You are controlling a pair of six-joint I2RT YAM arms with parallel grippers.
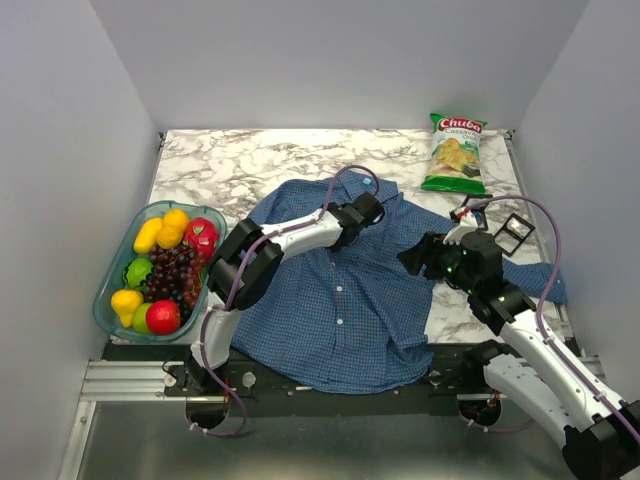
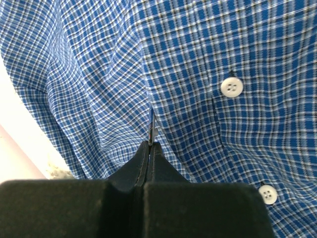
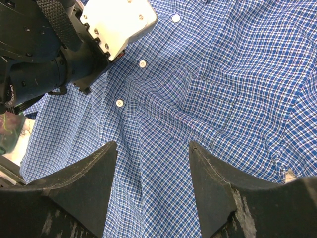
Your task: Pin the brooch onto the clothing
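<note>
A blue checked shirt (image 1: pixel 335 320) lies spread on the marble table. My left gripper is shut over the shirt's upper middle, beside the button placket with its white buttons (image 2: pixel 231 87). A thin shiny piece (image 2: pixel 152 124) shows at its fingertips against the fabric edge; whether this is the brooch I cannot tell. In the right wrist view the left arm's gripper housing hangs over the shirt at upper left. My right gripper stands open over the right part of the shirt, with only fabric visible below its fingers.
A container of fruit (image 1: pixel 120 265) stands at the left. A chips bag (image 1: pixel 455 155) lies at the back right, with dark square frames (image 1: pixel 515 233) below it. Bare marble (image 1: pixel 230 155) is free at the back left.
</note>
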